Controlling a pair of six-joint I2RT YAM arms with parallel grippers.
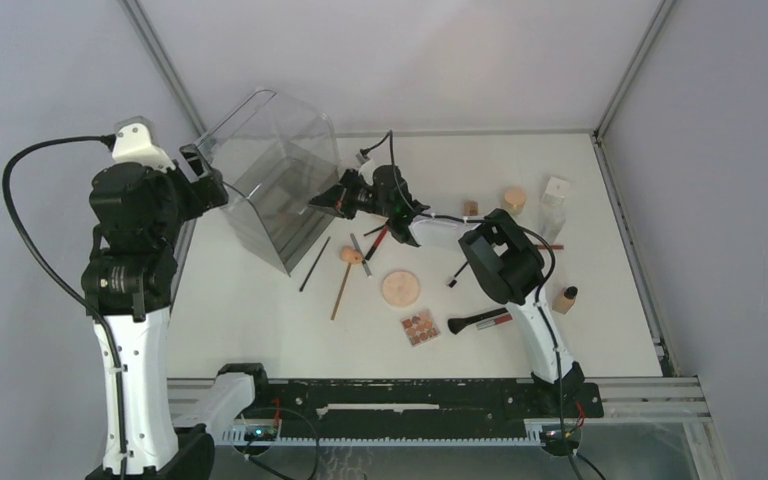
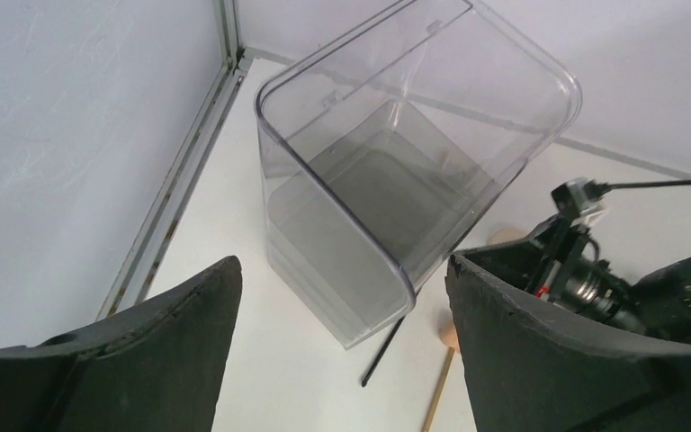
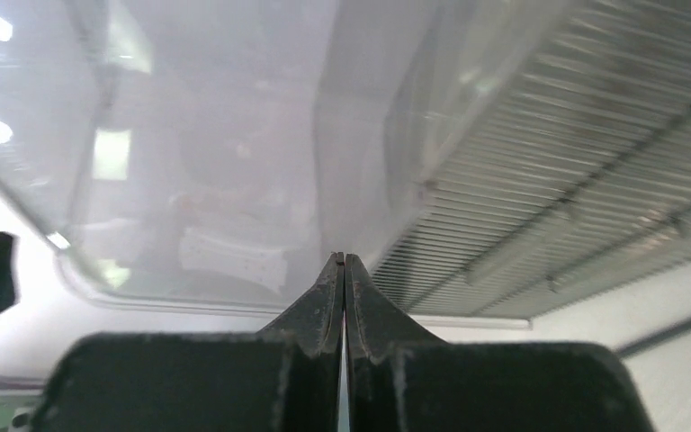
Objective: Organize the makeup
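Note:
A clear acrylic box [image 1: 260, 230] stands at the back left of the table. My left gripper [image 1: 212, 180] is raised at the box's left, open with nothing between its fingers; its wrist view looks down on the box [image 2: 324, 261]. My right gripper [image 1: 317, 205] is at the box's right wall, closed; in its wrist view the tips meet against blurred clear plastic, and whether anything is between them is unclear. Makeup lies loose on the table: brushes [image 1: 475, 320], a palette [image 1: 420, 327], a powder disc [image 1: 400, 288], a foundation bottle [image 1: 565, 300].
Pencils and a sponge-tipped stick [image 1: 350, 255] lie just in front of the box. A clear bottle [image 1: 551, 218] and a round jar [image 1: 514, 200] stand at the right. The table's front left is clear. Walls close in at back and sides.

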